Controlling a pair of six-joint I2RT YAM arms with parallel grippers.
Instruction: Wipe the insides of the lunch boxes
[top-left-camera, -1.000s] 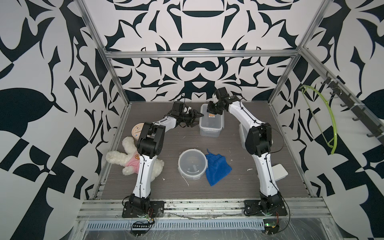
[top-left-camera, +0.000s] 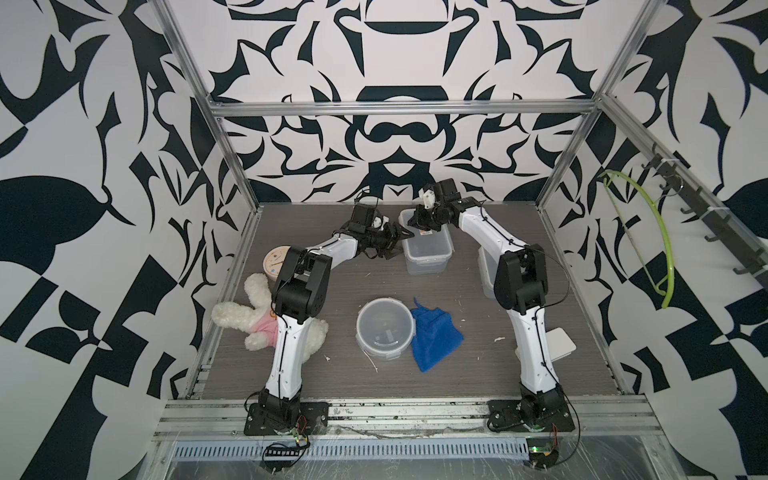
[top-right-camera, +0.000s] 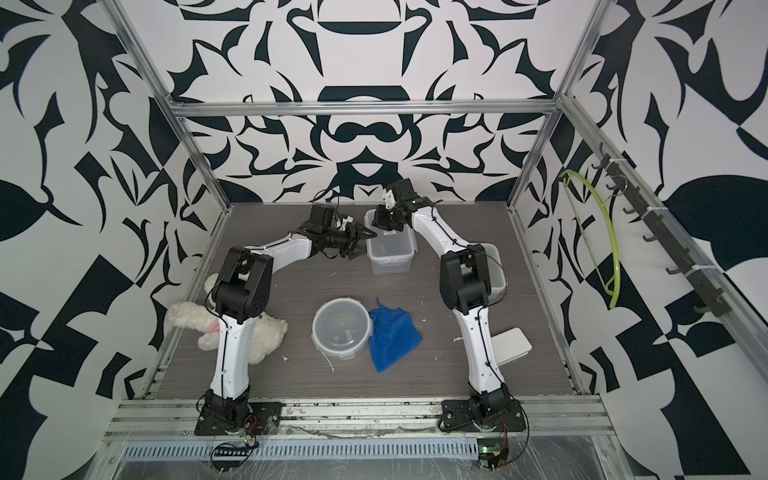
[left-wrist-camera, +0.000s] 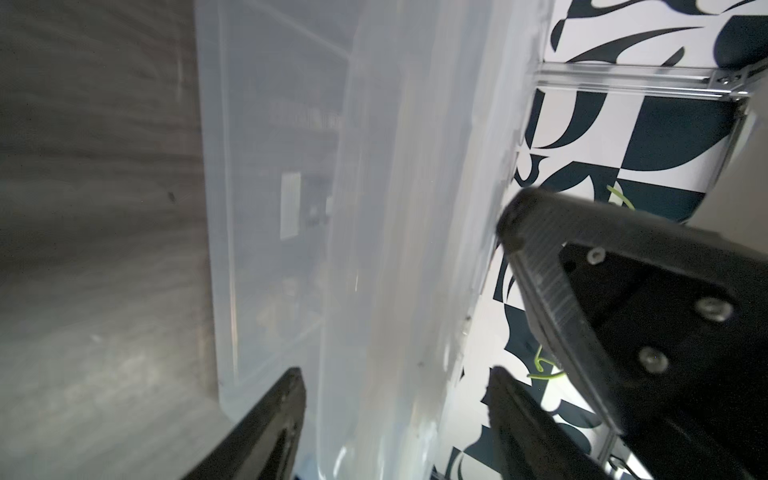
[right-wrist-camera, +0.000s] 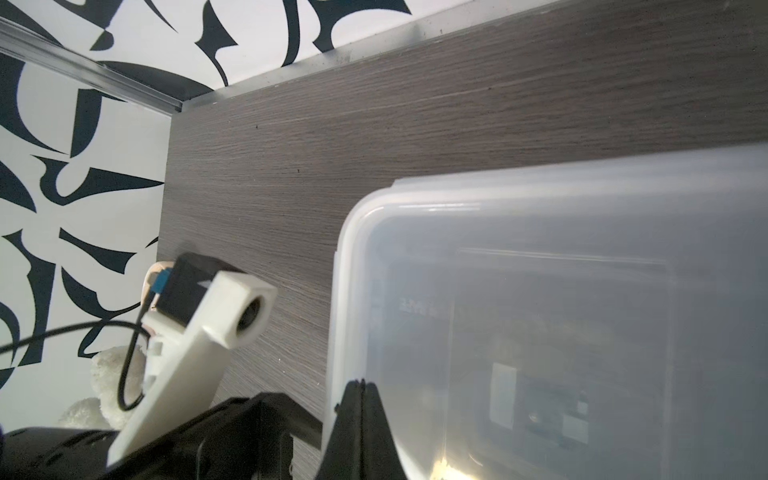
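Observation:
A clear rectangular lunch box stands at the back centre. My left gripper is at its left side, fingers apart, the box's wall seen between them; whether they touch it is unclear. My right gripper is shut over the box near one edge, nothing visible between its fingers. A round clear box sits at front centre beside a blue cloth. Another rectangular box at the right is partly hidden by my right arm.
A white plush bunny and a pale round object lie at the left. A white flat item is at the front right. Bare table surrounds the middle.
The back box has shifted slightly over the last second. Both grippers have made small movements around it, the left a little rightward. The cloth and round box have not moved.

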